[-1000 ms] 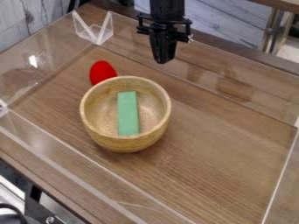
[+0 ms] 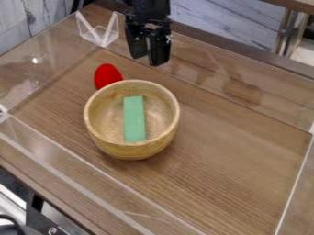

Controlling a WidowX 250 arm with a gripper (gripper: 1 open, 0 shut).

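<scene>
My black gripper [image 2: 149,48] hangs at the top centre of the camera view, open, above the wooden table and behind the bowl. A red object [image 2: 106,75] lies just left of and behind a large tan bowl [image 2: 166,136]. Inside the bowl lies a light green rectangular block [image 2: 134,119]. The gripper is apart from both the red object and the bowl.
A clear plastic container or frame [image 2: 95,27] stands at the back left. A shelf edge [image 2: 296,5] shows at the top right. The wooden table [image 2: 233,156] is bare across the right and front.
My gripper has moved leftward from right of centre, toward the area above and behind the red object. The bowl, block and red object are unmoved.
</scene>
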